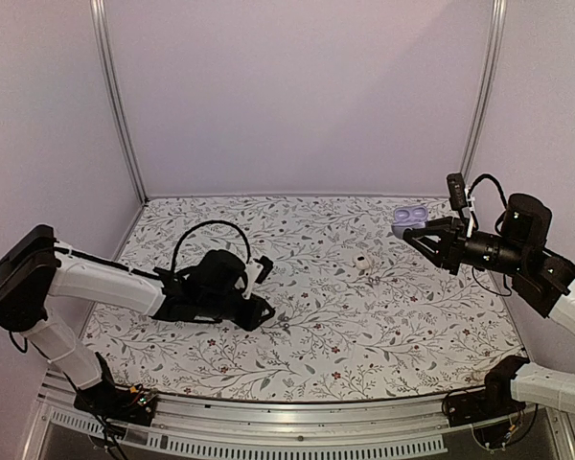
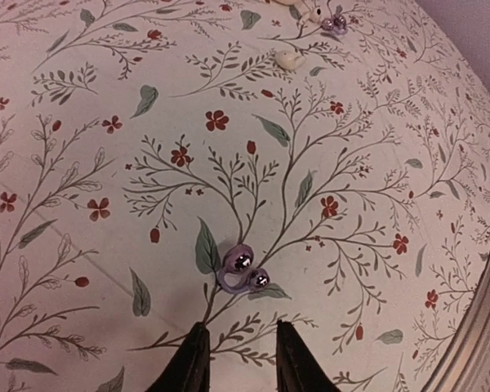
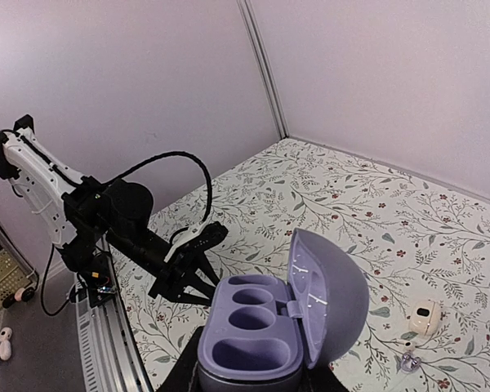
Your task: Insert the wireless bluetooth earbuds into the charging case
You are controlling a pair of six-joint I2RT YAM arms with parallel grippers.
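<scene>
A lilac charging case (image 3: 253, 327) stands with its lid raised and its wells empty, held off the table by my right gripper (image 1: 439, 251), which is shut on it. On the patterned table lies a lilac earbud (image 2: 235, 276), with shiny round spots, just beyond my left fingertips. My left gripper is partly open with a gap between its fingers, nothing in it. A second lilac earbud lies farther off, and in the right wrist view this earbud (image 3: 409, 360) shows near a beige case.
The closed beige case (image 1: 363, 262) sits at mid-table. A small beige earbud-like piece (image 2: 289, 59) lies apart from it. Much of the table (image 1: 307, 225) is bare; walls stand behind and at the sides, and a metal rail (image 1: 287, 407) runs along the front.
</scene>
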